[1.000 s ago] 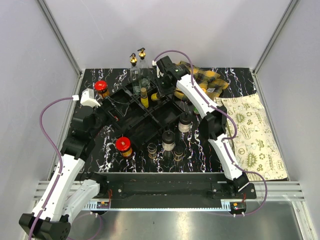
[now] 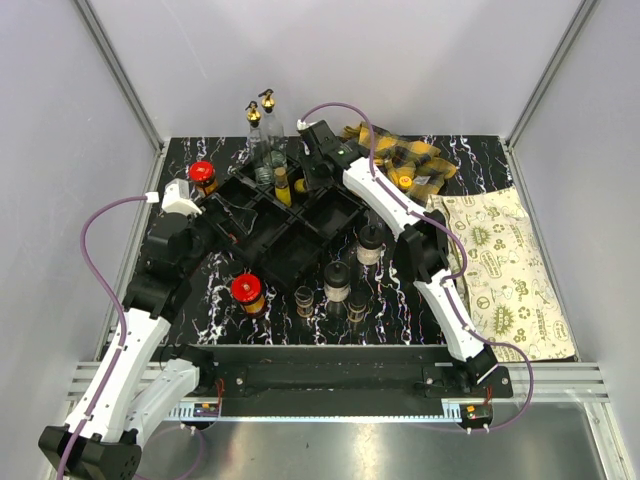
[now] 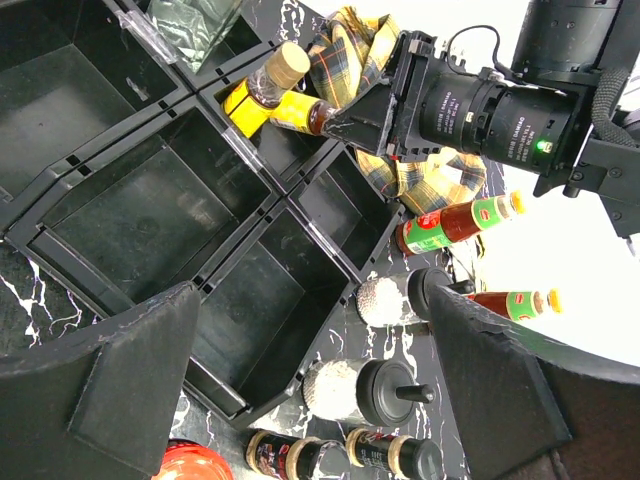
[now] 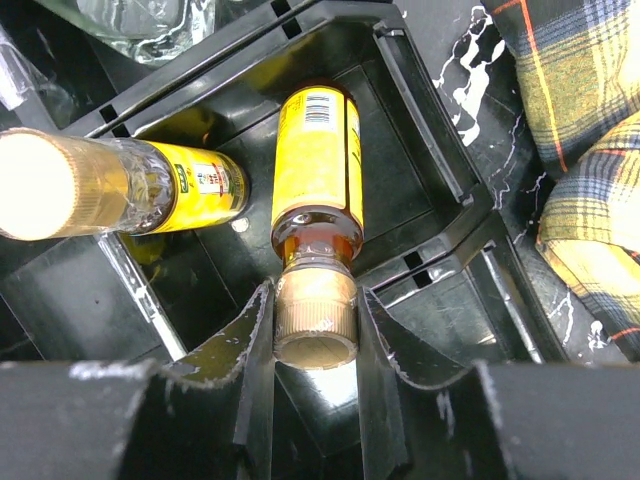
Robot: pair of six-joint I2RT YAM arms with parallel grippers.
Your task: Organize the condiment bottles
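My right gripper is shut on the ribbed tan cap of a yellow-labelled bottle (image 4: 318, 160). That bottle's base reaches into a compartment of the black tray (image 2: 283, 255); whether it touches the floor I cannot tell. Beside it in the same compartment stands a second yellow-labelled bottle (image 4: 205, 188), apart from the held one. Two clear glass bottles with gold pump tops (image 2: 262, 160) occupy the compartment behind. Over the tray's left side, my left gripper is open with nothing between its fingers. The tray's nearer compartments are empty.
Red-lidded jars stand behind (image 2: 203, 176) and in front (image 2: 247, 292) of the tray. Dark-lidded jars (image 2: 337, 280) and small spice jars (image 2: 304, 300) line its front right. Sauce bottles (image 3: 450, 226) and a plaid cloth (image 2: 400, 160) are at the right; a patterned cloth (image 2: 500, 275) lies farther right.
The right gripper has moved slightly left. Both glass bottles and the standing yellow-labelled bottle have shifted left and a little back, apparently with the tray. My left arm stays put.
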